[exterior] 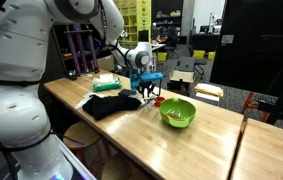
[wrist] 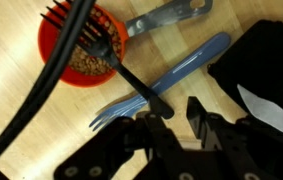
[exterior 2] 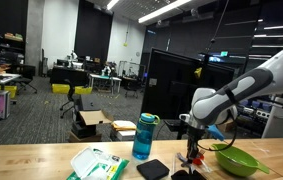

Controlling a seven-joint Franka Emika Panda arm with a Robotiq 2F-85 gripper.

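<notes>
My gripper is low over the table in the wrist view, its fingers apart with a gap between them. The black fork [wrist: 136, 80] has its tines over the red cup [wrist: 78, 80], and its handle end reaches the left finger; whether they touch I cannot tell. Brown grains fill the cup. Beneath the black fork's handle, a blue fork [wrist: 196, 62] lies slantwise on the wood. In exterior view 1 the gripper [exterior: 145, 91] is just left of the red cup [exterior: 159, 101], its dark fingers showing below its blue part.
A grey handle [wrist: 166, 17] lies beside the cup. Right of the gripper is black cloth [wrist: 266, 62]. The green bowl [exterior: 178, 112] stands near the cup. A blue bottle [exterior 2: 145, 137] stands on the table in exterior view 2. The table's near right part is clear.
</notes>
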